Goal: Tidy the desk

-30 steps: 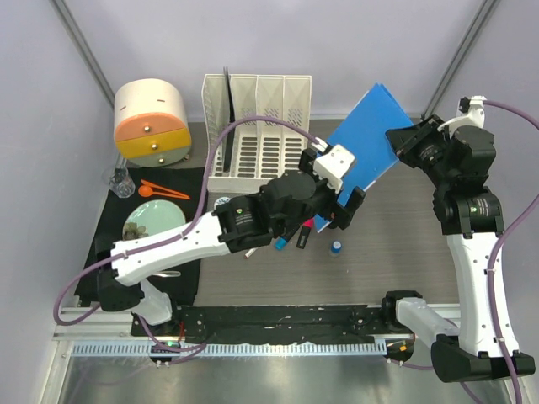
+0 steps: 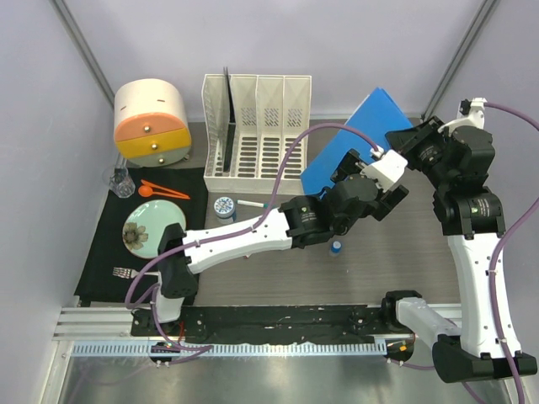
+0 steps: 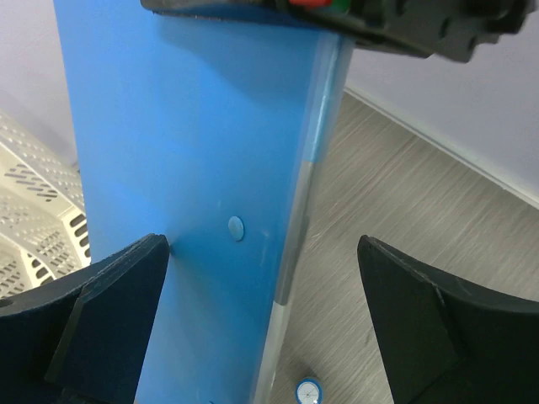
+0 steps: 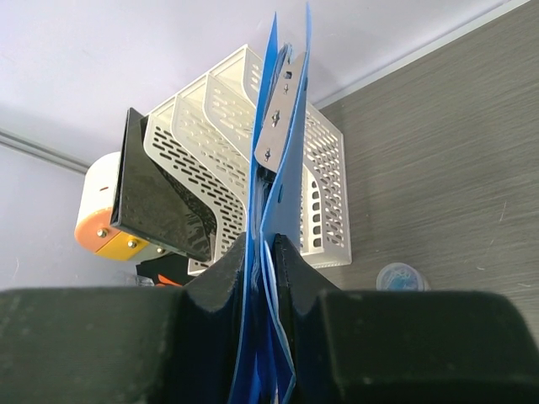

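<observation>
A blue folder (image 2: pixel 364 118) with a metal clip along its spine (image 4: pixel 278 118) is held upright in my right gripper (image 2: pixel 402 139), shut on it above the desk's right half. My left gripper stands open right at the folder, its two fingers either side of the lower edge in the left wrist view; in the top view it sits below and left of the right gripper. The white slotted file rack (image 2: pixel 257 172) stands at the back, with a dark thin item (image 4: pixel 160 202) in its left slot.
A small drawer box (image 2: pixel 152 118), a glass (image 2: pixel 120 181), orange utensils (image 2: pixel 160 192), a plate (image 2: pixel 154 227) and fork on a black mat fill the left side. A round tin (image 2: pixel 225 208) and blue-capped bottle (image 2: pixel 335 248) stand mid-desk. The right side is bare.
My left gripper has moved rightward toward the folder. The folder's lower part has shifted slightly up and left; my right gripper is nearly still.
</observation>
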